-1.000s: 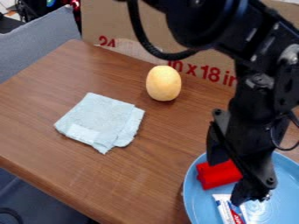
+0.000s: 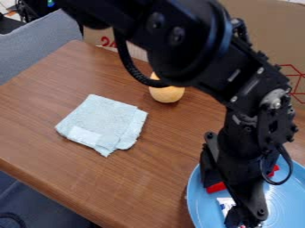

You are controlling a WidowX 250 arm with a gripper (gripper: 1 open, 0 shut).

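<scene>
My black gripper (image 2: 229, 183) is low at the right, over a light blue plate (image 2: 201, 200), its fingers around or just above a red object (image 2: 215, 186) that it mostly hides. The detail of the fingertips is hard to make out, but they look apart. A small white packet (image 2: 229, 207) lies on the plate, partly covered by the gripper. A folded pale cloth (image 2: 102, 124) lies on the wooden table (image 2: 84, 187) at the left. A yellow egg-shaped object (image 2: 167, 93) stands behind, partly hidden by my arm.
A cardboard box (image 2: 268, 40) stands along the back, largely behind my arm. The table is clear around the cloth. A grey padded surface (image 2: 36, 44) lies beyond the table's left edge.
My arm has come forward and lower over the plate, now covering more of the red object, the packet and the yellow object.
</scene>
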